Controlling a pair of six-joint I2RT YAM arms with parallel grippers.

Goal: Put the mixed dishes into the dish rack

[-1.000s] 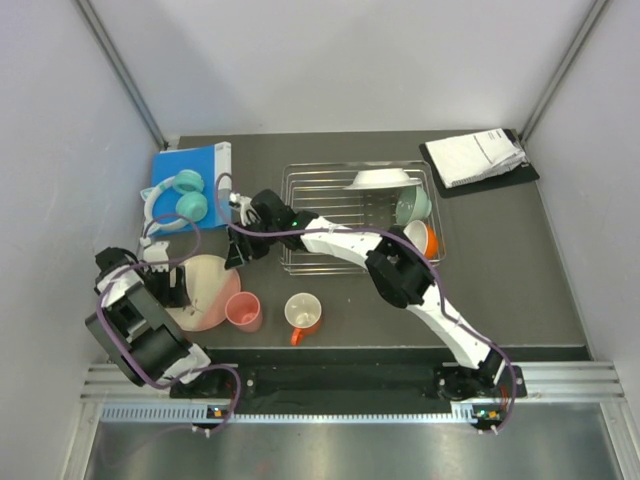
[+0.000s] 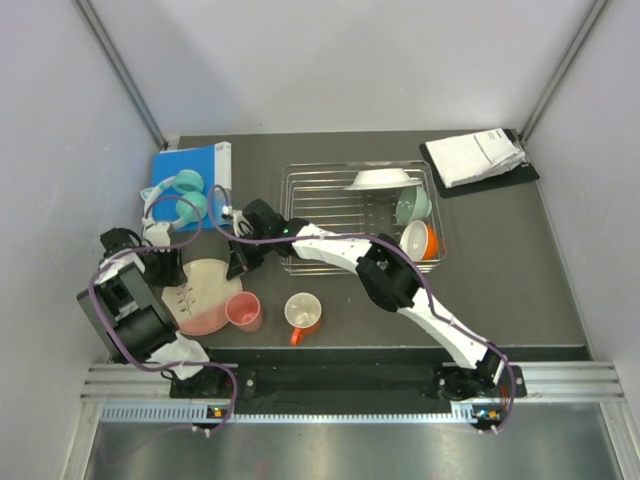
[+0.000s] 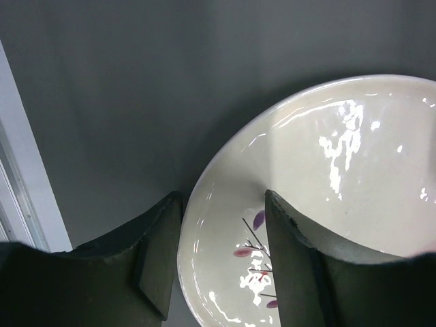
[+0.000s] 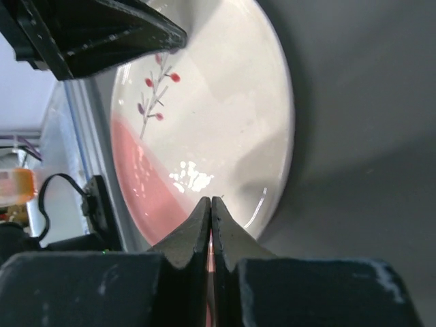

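Note:
A cream plate (image 2: 212, 285) with a pink edge and a printed sprig lies on the counter at the left. My left gripper straddles its rim, the fingers apart: one outside the edge, one over the sprig. My right gripper is shut over the plate's near side, its fingertips together with nothing between them. To the right of the plate stands a pink cup (image 2: 244, 312), beside a white cup with an orange handle (image 2: 303, 311). The wire dish rack (image 2: 320, 215) holds a white dish (image 2: 382, 179), a green bowl (image 2: 412, 205) and an orange-and-white cup (image 2: 419, 241).
Blue-green headphones (image 2: 190, 195) rest on a blue folder (image 2: 200, 165) behind the plate. A white cloth (image 2: 475, 157) on a dark mat lies at the back right. The right arm crosses the rack's front edge. Bare counter (image 2: 510, 270) extends on the right.
My right gripper has gone from open to shut and lies nearer the plate. My left gripper has shifted relative to the plate.

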